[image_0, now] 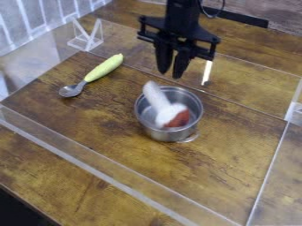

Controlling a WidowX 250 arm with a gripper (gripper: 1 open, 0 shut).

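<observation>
The black robot gripper (175,51) hangs at the top centre of the view, above and behind a steel bowl (184,130). Its fingers point down, apart from the bowl; whether they are open or shut is unclear. In the bowl lie a white cylindrical item (157,97) and a red-brown piece (179,119). To the left, a pale yellow-green handled object (104,68) lies by a steel spoon head (72,89) on the wooden table (94,168).
A clear plastic barrier runs along the left and front, with another at the right. A small white rack (88,35) stands at the back left. The table's right and front are clear.
</observation>
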